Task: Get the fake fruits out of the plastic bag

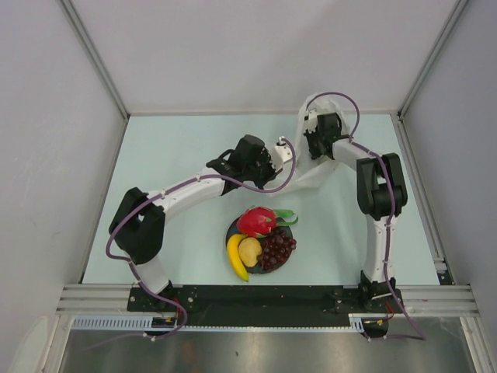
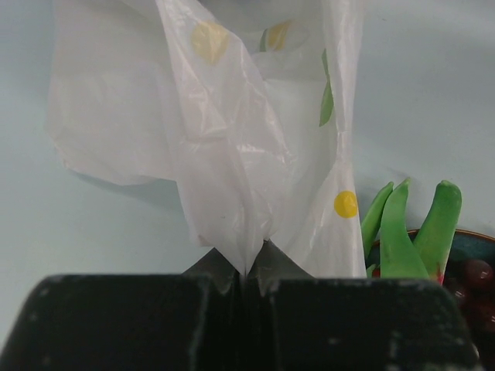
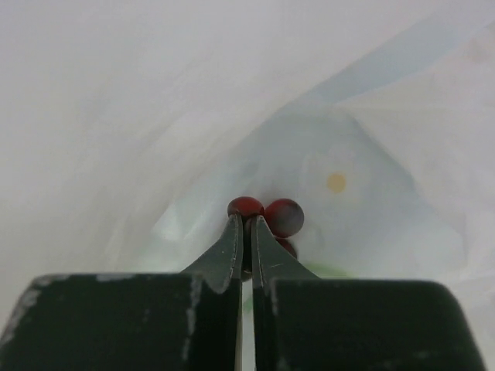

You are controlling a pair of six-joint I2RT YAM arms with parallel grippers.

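Observation:
The white plastic bag (image 2: 216, 131), printed with yellow and green, is pinched at its rim by my left gripper. Inside the bag my right gripper is shut on a small cluster of dark red grapes (image 3: 285, 217); a few of its berries show around the fingertips and the rest is hidden behind them. From the top, the right gripper (image 1: 312, 151) reaches into the mouth of the bag (image 1: 307, 177), and the grapes are not clearly visible there.
In front of the bag stands a dark plate (image 1: 231, 228) with a red dragon fruit (image 1: 257, 221), a banana (image 1: 236, 258), a round yellow fruit (image 1: 249, 251) and a bunch of grapes (image 1: 276, 249). Bare table lies to the plate's right and left.

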